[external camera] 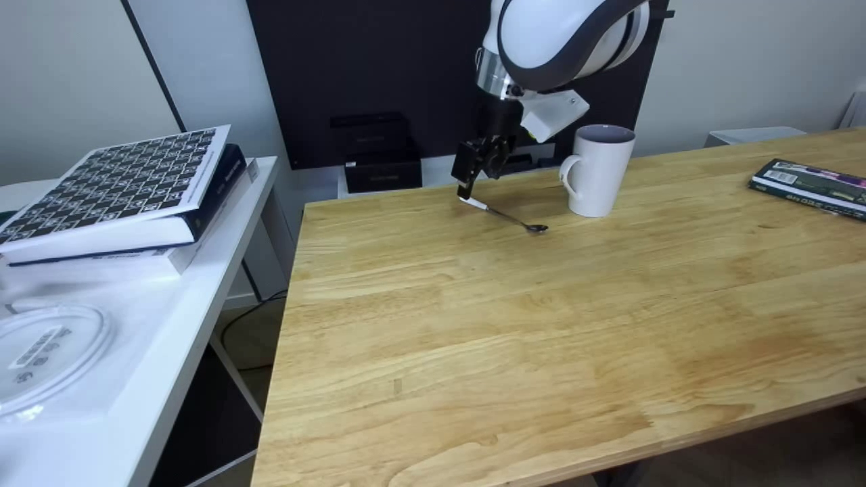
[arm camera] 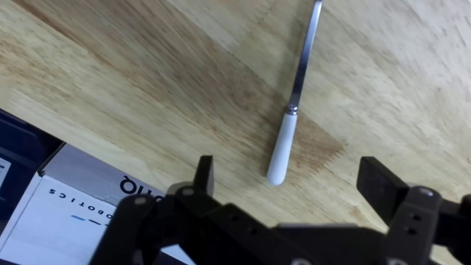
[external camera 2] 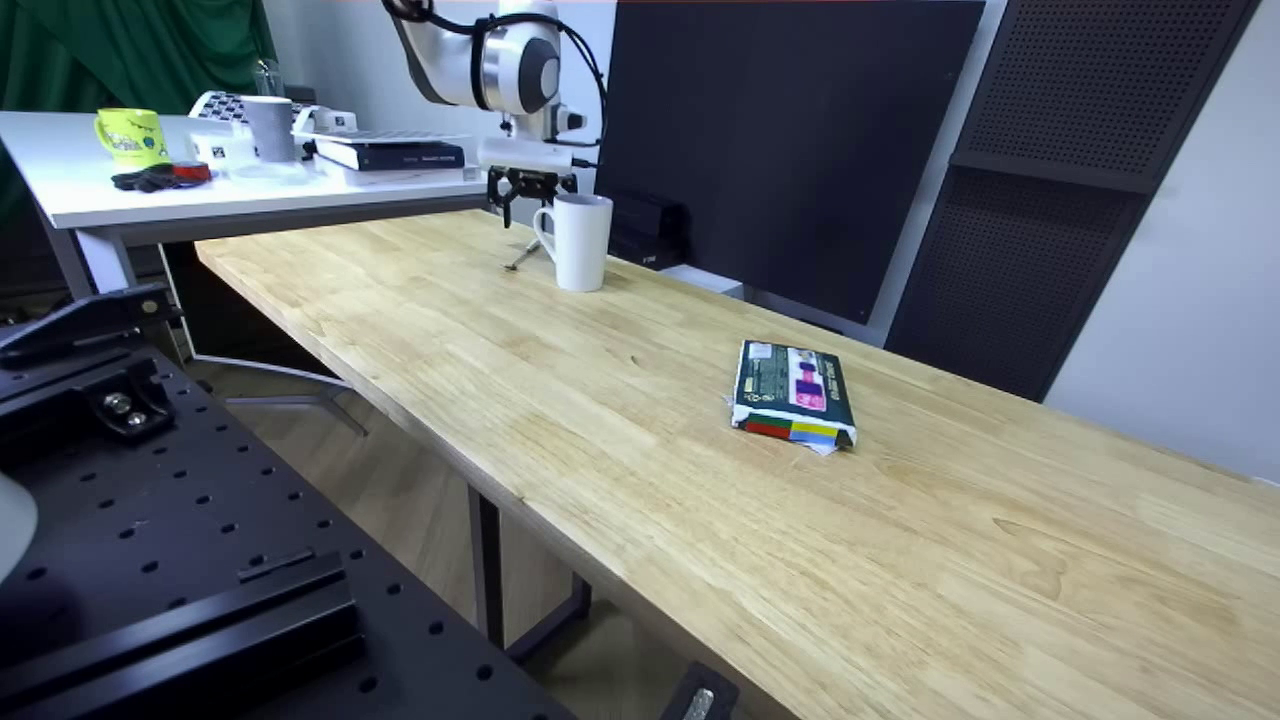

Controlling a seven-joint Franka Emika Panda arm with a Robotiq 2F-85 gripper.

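Note:
A spoon with a white handle (arm camera: 283, 148) and a metal stem (arm camera: 303, 66) lies flat on the wooden table. Its dark bowl (external camera: 536, 228) shows in exterior view 1 but falls outside the wrist view. My gripper is open above the handle's end, its black fingers (arm camera: 204, 176) apart on either side and the handle untouched between them in the wrist view. Close beside the spoon stands a tall white mug (external camera: 602, 174), upright, its handle turned toward the spoon. In exterior view 2 the mug (external camera 2: 583, 246) partly covers the gripper's surroundings.
A dark green box (external camera: 812, 187) lies at the table's far right. Behind the table's back edge, below the gripper, sits a labelled box (arm camera: 66, 212). A white side table (external camera: 154, 349) with books (external camera: 122, 187) stands to the left. The wooden table's front is clear.

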